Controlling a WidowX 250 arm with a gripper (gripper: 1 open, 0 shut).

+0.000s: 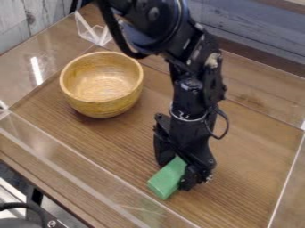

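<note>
My black gripper (181, 153) points down at the front middle of the wooden table, low over a green block (168, 182) that lies on the tabletop. Its fingers are around the back part of the block and partly hide it; whether they press on it is unclear.
A yellow bowl (102, 85) stands at the upper left. The tabletop (251, 134) is bare to the right and behind the arm. The table's front edge runs along the lower left, with a dark cable beyond it.
</note>
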